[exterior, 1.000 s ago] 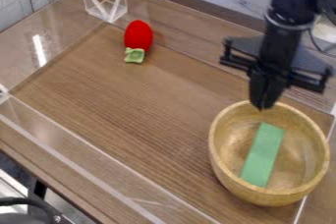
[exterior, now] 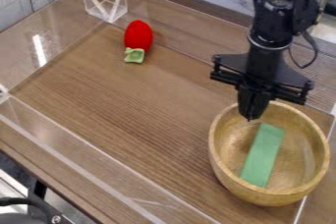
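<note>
My black gripper (exterior: pixel 254 98) hangs over the back rim of a tan bowl (exterior: pixel 226 157), shut, with nothing seen between its fingers. In the bowl lies a flat green rectangular object (exterior: pixel 261 155). Whether the fingertips touch the rim is unclear.
A red oval object (exterior: pixel 138 33) with a small green piece (exterior: pixel 134 56) below it lies at the back left. A clear plastic container (exterior: pixel 106 4) sits farther back. The wooden table's middle and left are bare.
The arm has shifted slightly to the left and shows more of itself, its gripper a little lower on screen. The bowl and other objects look unmoved.
</note>
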